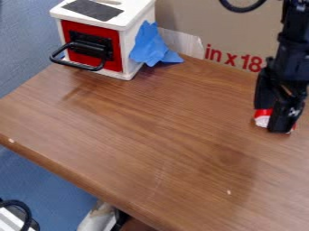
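My black gripper (276, 115) is low at the right edge of the table, down over a red and white object (263, 119) that it mostly hides. I cannot tell from this view whether the fingers are closed on it.
A white toy oven (130, 54) with a red front and black handle stands at the back left, a blue cloth (154, 47) beside it. A cardboard panel (208, 23) is behind. The middle and front of the wooden table (133, 153) are clear.
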